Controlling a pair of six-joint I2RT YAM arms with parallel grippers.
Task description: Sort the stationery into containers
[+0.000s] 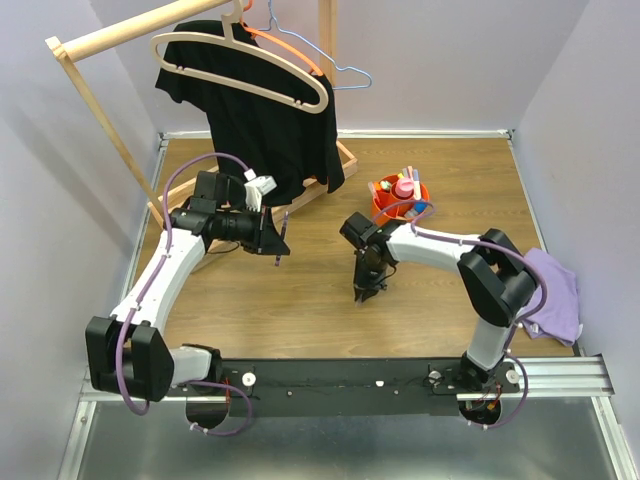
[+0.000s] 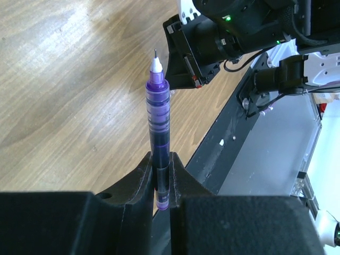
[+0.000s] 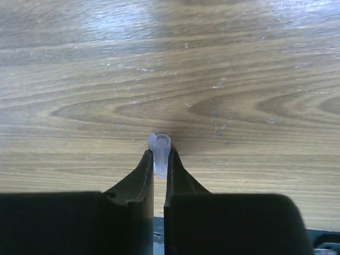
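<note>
My left gripper is shut on a purple pen, which stands lengthwise with its bare tip pointing away from the fingers. From above, the same pen shows as a thin dark stick at the left gripper. A small translucent cap sits between the fingertips of my right gripper, shut on it just over the wooden floor. In the top view the right gripper is low near the middle. At the back right stands an orange container holding several stationery pieces.
A wooden rack with hangers and a black shirt fills the back left. A purple cloth lies at the right edge. Bare wooden floor spreads in front of both grippers.
</note>
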